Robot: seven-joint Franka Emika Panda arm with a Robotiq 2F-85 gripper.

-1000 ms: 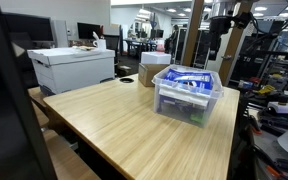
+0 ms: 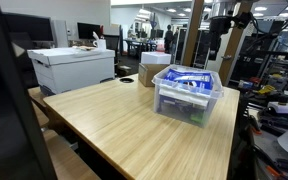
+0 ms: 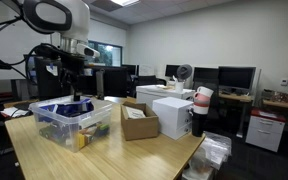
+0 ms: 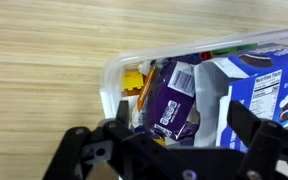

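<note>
My gripper hangs above a clear plastic bin (image 2: pixel 185 107), its dark fingers (image 4: pixel 111 134) spread wide apart in the wrist view. Nothing shows held between them; I take it as open. Inside the bin lies a dark purple package (image 4: pixel 171 98) with a white barcode label, seen between the fingers. To its right is a blue and white box (image 4: pixel 267 93) with a nutrition panel. Small orange and yellow items (image 4: pixel 136 83) lie by the bin's left wall. In exterior view 2, blue packaging (image 3: pixel 68 107) fills the bin's top. The bin's lower contents are partly hidden.
Behind the bin stands an open cardboard box (image 3: pixel 139 126). A white storage box (image 3: pixel 172 117) and a stack of cups (image 3: pixel 201 99) are beyond it. The wooden table (image 2: pixel 121 122) is bare beside the bin.
</note>
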